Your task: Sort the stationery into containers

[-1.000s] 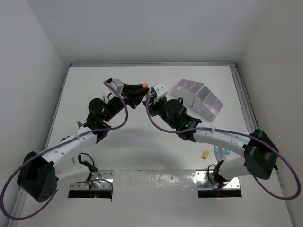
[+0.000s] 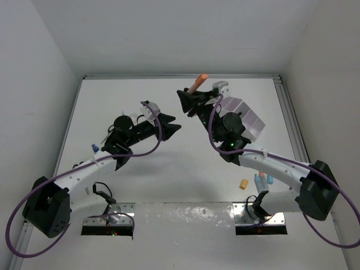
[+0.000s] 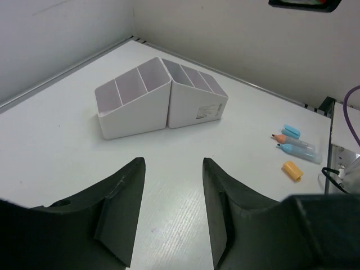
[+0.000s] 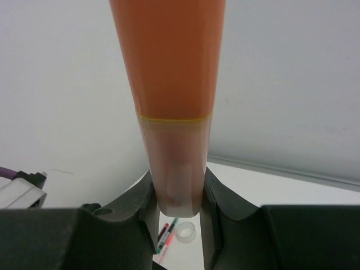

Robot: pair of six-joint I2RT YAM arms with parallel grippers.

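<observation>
An orange marker-like stick [image 2: 197, 82] with a pale clear end is held upright in my right gripper, raised over the back middle of the table; in the right wrist view it [image 4: 167, 62] fills the centre. My left gripper [image 2: 171, 125] is left of it, open, with empty space between its fingers. The white compartment container [image 3: 135, 101] stands at the back right, partly behind the right arm in the top view. At the front right lie a yellow-orange piece [image 2: 243, 184], a blue marker [image 3: 298, 152], an orange one and a small blue item [image 3: 291, 131].
More stationery lies at the left, including pens and a tape roll [image 4: 185, 232], plus a blue item [image 2: 95, 148]. The middle of the table [image 3: 169, 163] is clear. Walls enclose the back and sides.
The orange stick has passed from where the two grippers met to my right gripper alone, which has moved up and right. My left gripper has drawn back lower, its fingers now free of it.
</observation>
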